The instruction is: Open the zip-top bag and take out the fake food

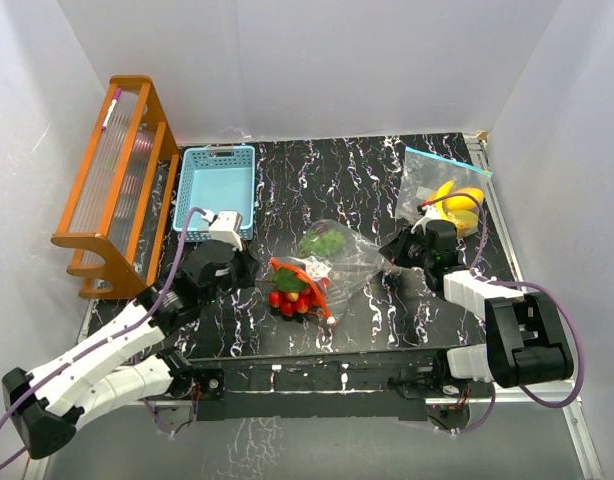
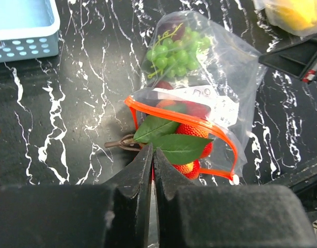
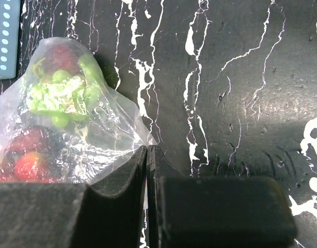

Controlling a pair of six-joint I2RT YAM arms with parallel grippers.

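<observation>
The clear zip-top bag (image 1: 351, 262) lies on the black marbled table, its orange-edged mouth (image 2: 184, 118) gaping toward the left. Red fake fruit (image 1: 289, 300) with green leaves (image 2: 180, 148) sits at this mouth, and a brown twig (image 2: 120, 142) sticks out past the rim. Green grapes (image 2: 176, 54) and a dark red piece are deeper inside. On the bag's closed end my right gripper is shut, pulling the film taut. Close to the twig and leaves, my left gripper is slightly open, a narrow gap between its fingers; no food is visibly held.
An empty light-blue basket (image 1: 215, 190) stands at the back left, beside a wooden rack (image 1: 112, 200). At the back right lies another zip bag (image 1: 417, 180) with yellow fake fruit (image 1: 457, 205), close behind my right arm. Bare table lies between basket and second bag.
</observation>
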